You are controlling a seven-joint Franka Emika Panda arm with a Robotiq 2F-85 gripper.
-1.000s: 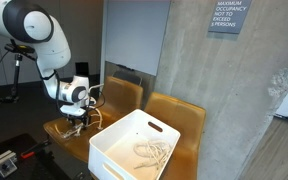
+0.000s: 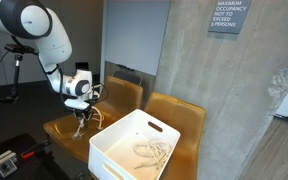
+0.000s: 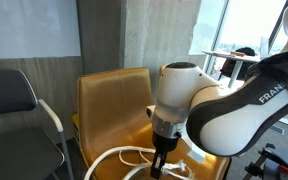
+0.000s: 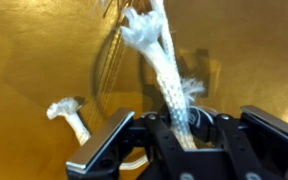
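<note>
A white rope (image 4: 168, 75) with frayed ends runs between the fingers of my gripper, which is shut on it in the wrist view. Another frayed rope end (image 4: 70, 113) lies to the left over the tan seat. In exterior view 2 the gripper (image 3: 160, 161) points down over the seat of a tan chair (image 3: 109, 105), with loops of rope (image 3: 119, 151) around it. Its fingertips are hard to make out there. From exterior view 1, the arm (image 2: 56, 42) reaches over the left chair, with pale rope (image 2: 81, 128) below the gripper.
A large white box (image 2: 114, 145) stands to the right of the rope, with a bundle of pale rope (image 2: 154, 152) inside. Behind it is a second tan chair (image 2: 174, 112). A dark chair (image 3: 19, 125) stands left in exterior view 2.
The gripper has risen slightly above the seat, and the rope beneath it has shifted with it. The white box and its rope bundle look unchanged.
</note>
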